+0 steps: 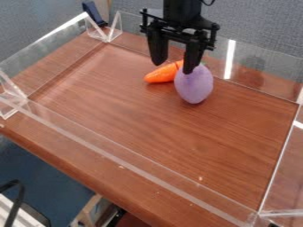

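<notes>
My black gripper (176, 57) hangs at the top centre of the camera view, its two fingers spread apart with nothing seen between them. Beneath it, an orange carrot (162, 73) lies on the wooden table, and a purple egg-shaped object (194, 86), perhaps an eggplant, sits just to its right under the right finger. The carrot's right end is partly hidden behind the purple object.
Clear plastic walls border the wooden surface (142, 142) on all sides. The middle and front of the surface are clear. A dark blue item (94, 12) is at the back left, outside the walls.
</notes>
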